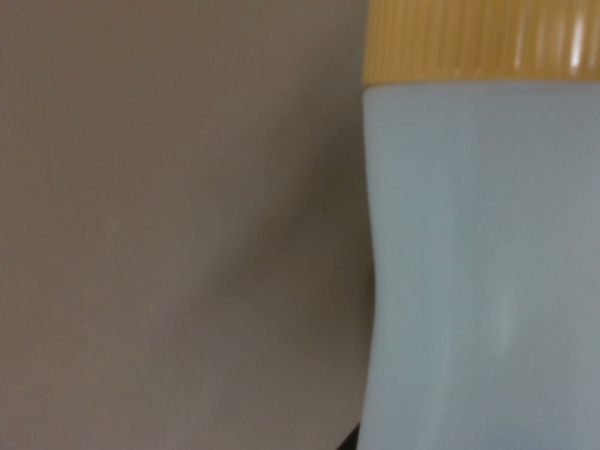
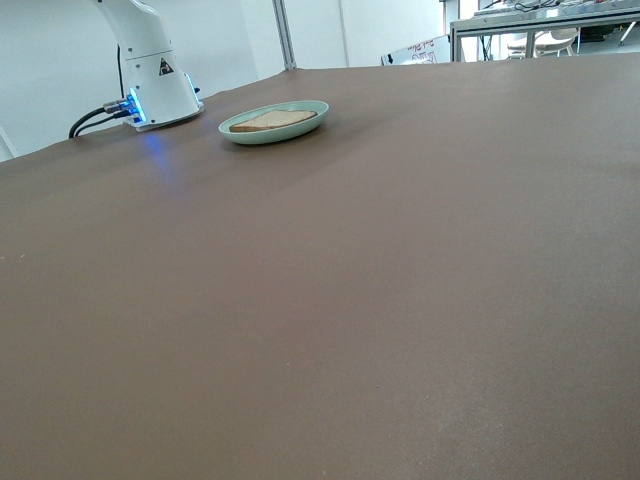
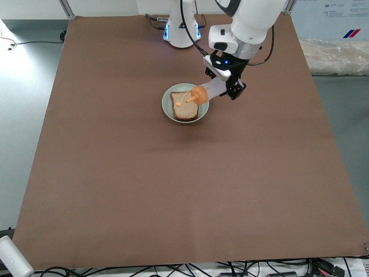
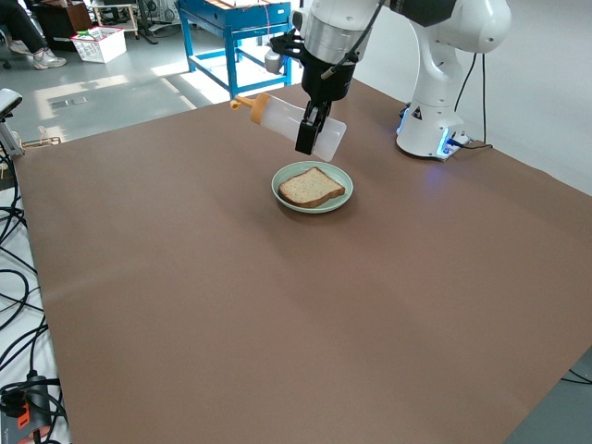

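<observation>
A slice of bread (image 3: pixel 184 108) (image 2: pixel 272 119) (image 4: pixel 311 188) lies on a pale green plate (image 3: pixel 169 112) (image 2: pixel 314 119) (image 4: pixel 339 174). Above it my gripper (image 3: pixel 225 83) (image 4: pixel 310 125) is shut on a translucent bottle (image 4: pixel 289 120) with an orange cap and nozzle (image 3: pixel 200 95), held tilted toward horizontal. The bottle (image 1: pixel 478 262) fills the right of the wrist view, with its ridged cap (image 1: pixel 478 37) at the top; the bread does not show there.
The robot base (image 2: pixel 165 100) (image 4: pixel 430 139) stands at one side of the brown table (image 3: pixel 190 190), with cables around it. Cables lie along another edge. The rest of the tabletop is clear.
</observation>
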